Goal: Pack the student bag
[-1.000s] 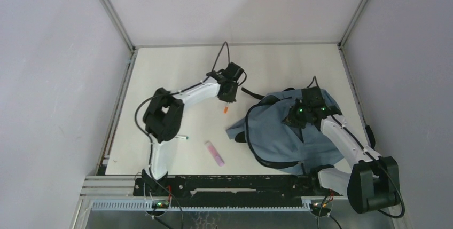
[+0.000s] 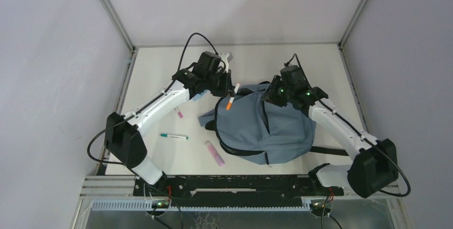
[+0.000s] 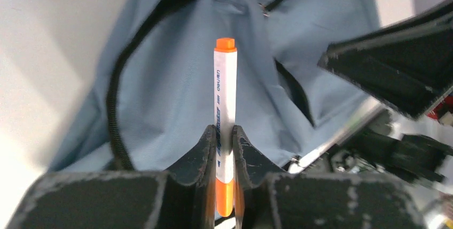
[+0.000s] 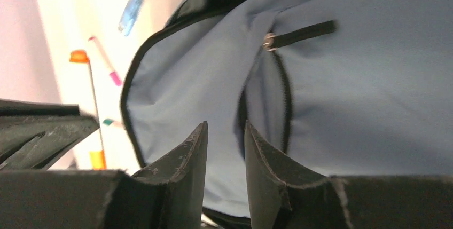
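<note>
My left gripper is shut on a white marker (image 3: 226, 85) with orange ends, held lengthwise between the fingertips. In the top view this marker hangs over the left edge of the blue-grey bag (image 2: 240, 125). The bag lies on its side on the table, its black-zipped opening facing left. Over the bag's upper part is my right gripper. Its fingers stand a little apart, and no fabric shows between them; a fold with a dark slit lies behind them in the right wrist view.
Left of the bag lie a green-capped marker (image 2: 174, 136), a pink-purple tube (image 2: 215, 154) and a pink marker (image 2: 179, 112). A blue item (image 4: 131, 13) lies near the top. The table's upper right is open.
The bag has slid left across the table. My right gripper moved left with it. The left gripper shifted left and up, and its marker now overlaps the bag edge.
</note>
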